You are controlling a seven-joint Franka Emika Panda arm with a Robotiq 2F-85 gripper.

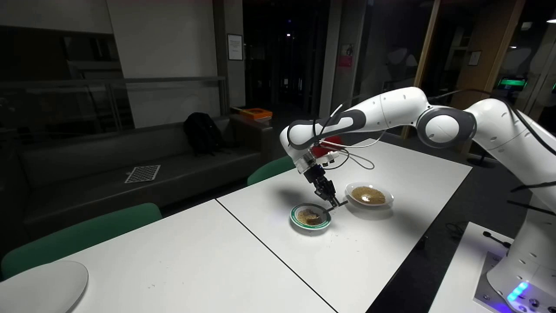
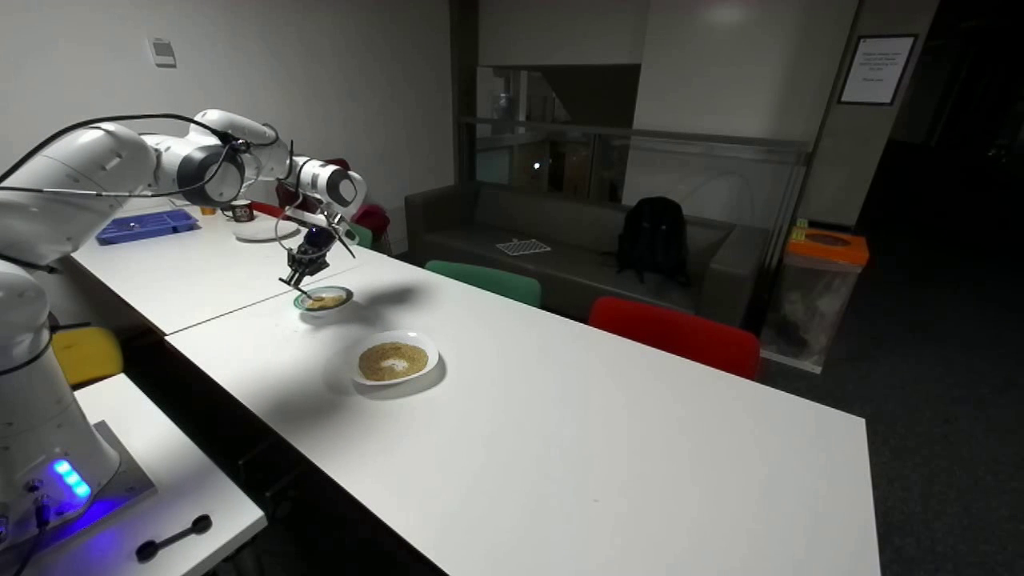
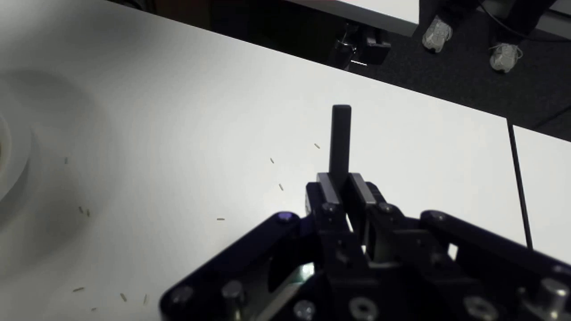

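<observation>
My gripper is shut on a dark utensil, likely a spoon, whose straight end sticks out past the fingers in the wrist view. Its other end slants down over the small green-rimmed bowl, which holds some brown grains. Whether the utensil touches the grains or carries any, I cannot tell. A larger white bowl stands apart, with a wide layer of the same grains and a pale patch in its middle. In the wrist view the gripper's linkage hides nearly all of the small bowl.
Loose grains are scattered on the white table between the bowls and the table edge. A white plate lies far left. A blue tray and a mug stand at the far end. Much tabletop is clear.
</observation>
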